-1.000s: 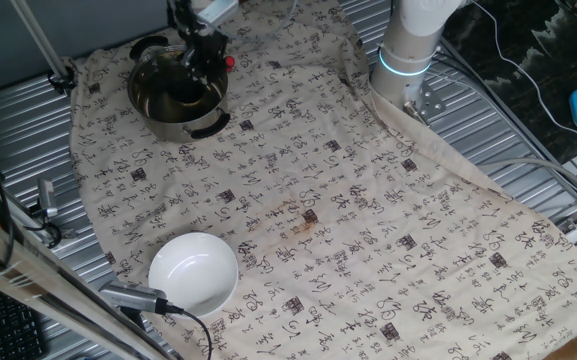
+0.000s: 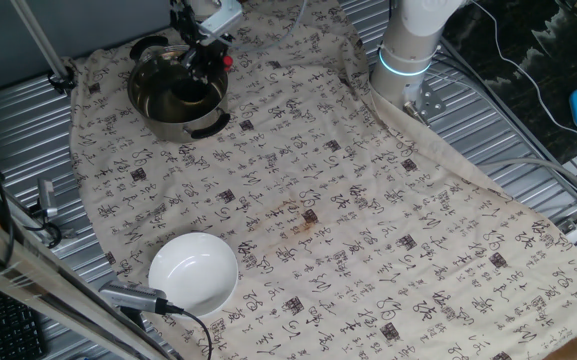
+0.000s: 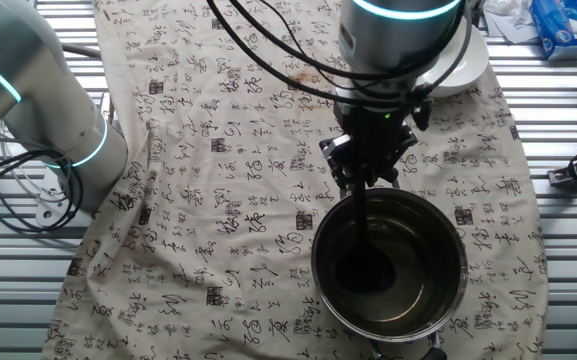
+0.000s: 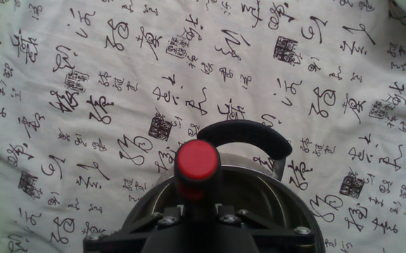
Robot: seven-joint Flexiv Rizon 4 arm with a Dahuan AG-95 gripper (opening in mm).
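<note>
A steel pot (image 2: 175, 128) with black handles stands at the far left of the cloth in exterior view 1. Over its rim, my gripper (image 3: 364, 172) is shut on the handle of a black ladle (image 3: 364, 268), whose round head hangs down inside the pot. The ladle's red handle end (image 4: 198, 160) points at the camera in the wrist view, in front of the pot's rim and one black pot handle (image 4: 248, 135). Whether the ladle head touches the pot's bottom cannot be told. A white bowl (image 2: 194, 272) sits apart from the pot, near the cloth's left edge.
Patterned cloth (image 2: 368, 220) covers the table, with wide clear room right of the pot and bowl. A camera (image 2: 134, 297) with a cable overhangs the bowl's near side. My own arm's base (image 2: 405, 65) stands at the cloth's back edge.
The gripper and ladle have shifted and turned slightly over the pot, with the ladle still held. Pot and bowl have not moved.
</note>
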